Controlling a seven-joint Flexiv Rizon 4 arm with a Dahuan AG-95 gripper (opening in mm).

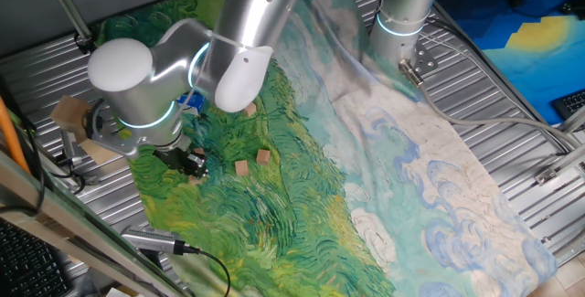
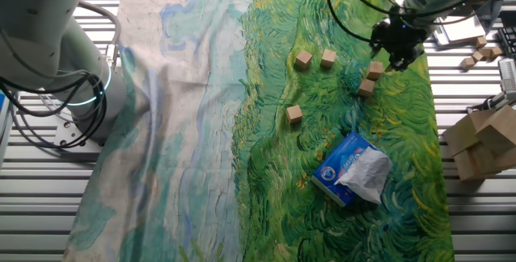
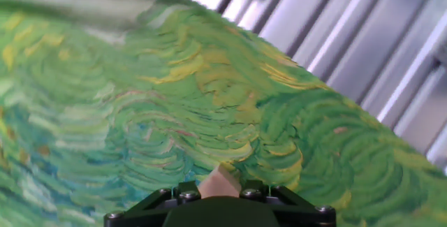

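Small wooden cubes lie on the green painted cloth. Exterior view 2 shows one cube (image 2: 375, 70) close to my gripper (image 2: 396, 43), with a second cube (image 2: 366, 88) right beside it. Two more, a cube (image 2: 303, 60) and a cube (image 2: 328, 58), lie farther to the left, and a lone cube (image 2: 294, 114) sits lower down. In the wrist view a cube's corner (image 3: 220, 179) shows between the dark fingers; whether they touch it is unclear. From exterior view 1, my gripper (image 1: 194, 164) points down, low over the cloth, its fingertips too dark to read.
A blue tissue pack (image 2: 343, 169) lies on the cloth. Cardboard boxes (image 2: 484, 145) and smaller wooden blocks (image 2: 480, 55) are on the slatted metal surface beyond its edge. The pale side of the cloth (image 1: 402, 178) is clear. My arm's base (image 1: 398, 46) stands behind.
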